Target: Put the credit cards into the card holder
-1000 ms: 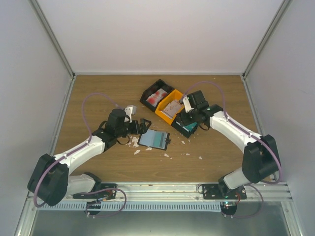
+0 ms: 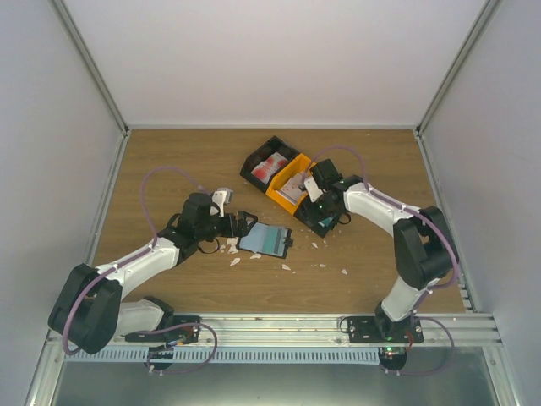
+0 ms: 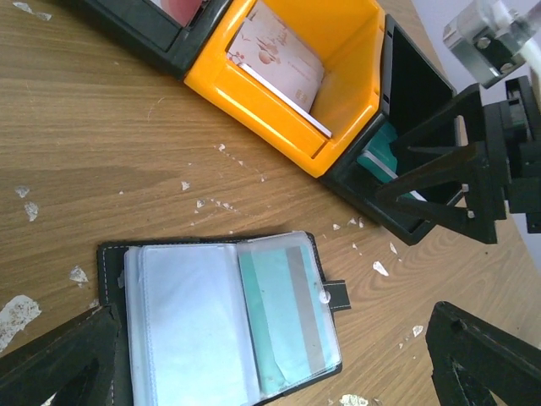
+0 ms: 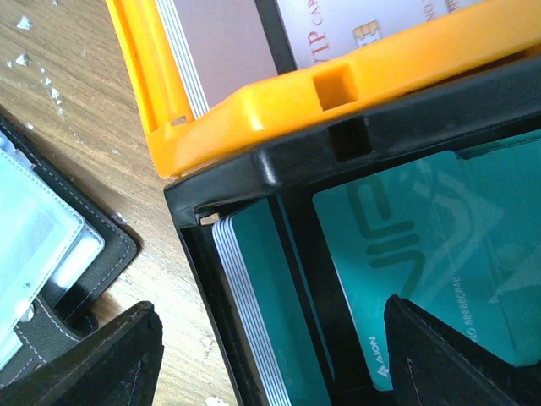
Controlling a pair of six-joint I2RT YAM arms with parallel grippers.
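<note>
The open card holder lies flat on the table, with clear sleeves and a teal card or tinted insert in its right side; I cannot tell which. Above it my left gripper is open and empty. Teal cards stand on edge in the front black bin, and more teal cards lie leaning behind them. My right gripper is partly open over that bin, its fingers apart on either side of the front teal stack. No card is seen gripped.
A yellow bin with pinkish cards adjoins the black one. Beyond it stands another black bin with red cards. White flecks dot the wood; the table's front is free.
My right gripper has come inward and down over the front black bin, its arm shifting left. The left arm moved only slightly early on. Card holder and bins look unmoved.
</note>
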